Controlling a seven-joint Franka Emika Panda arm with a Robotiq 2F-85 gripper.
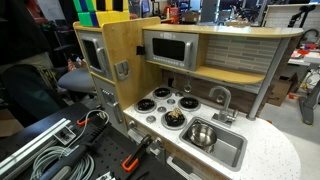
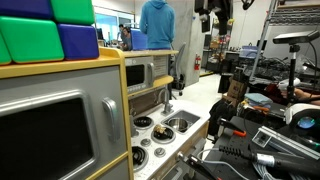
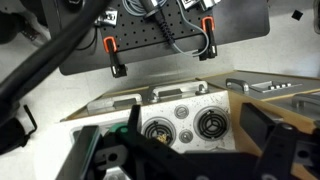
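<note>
Seen in the wrist view, my gripper is open and points down over the toy kitchen, its black fingers [image 3: 262,128] wide apart with nothing between them. The stove burners [image 3: 211,122] lie well below. A small dark pan [image 1: 173,118] with something yellowish in it rests on a front burner, and a metal pot [image 1: 202,135] stands in the sink [image 1: 229,149]. The pan's yellow contents [image 3: 155,130] show partly beside the left finger in the wrist view.
A silver microwave [image 1: 171,48] sits under the wooden shelf, above the stove. The faucet [image 1: 224,100] rises behind the sink. White counter [image 1: 268,153] to the sink's right is bare. Cables [image 1: 62,158] lie on the black table in front.
</note>
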